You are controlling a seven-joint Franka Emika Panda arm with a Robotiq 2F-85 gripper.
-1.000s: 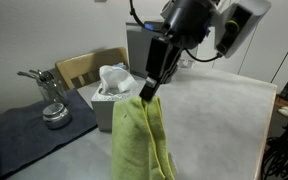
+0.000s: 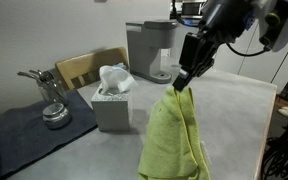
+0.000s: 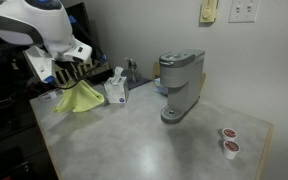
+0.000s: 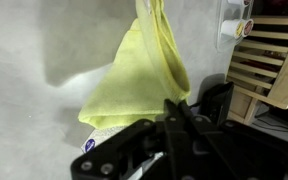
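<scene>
A yellow-green cloth (image 2: 171, 140) hangs from my gripper (image 2: 181, 86), which is shut on its upper corner. The lower part drapes down over the grey table in the first exterior view. From the second exterior view, the same cloth (image 3: 79, 99) spreads out below the arm at the table's left end. Looking down from the wrist, the cloth (image 4: 131, 85) runs from the dark fingers (image 4: 174, 113) up and to the left. The folds hide how much fabric is pinched.
A tissue box (image 3: 116, 91) stands close by the cloth. Farther along is a grey coffee machine (image 3: 182, 86). Two small pods (image 3: 230, 149) sit at the far right. A dark mat (image 2: 40, 136) carries a utensil holder and a round metal container. The middle of the table (image 3: 134, 145) is bare.
In the first exterior view, the gripper and cloth have moved right and slightly up, away from the tissue box. The cloth has stayed in the fingers throughout.
</scene>
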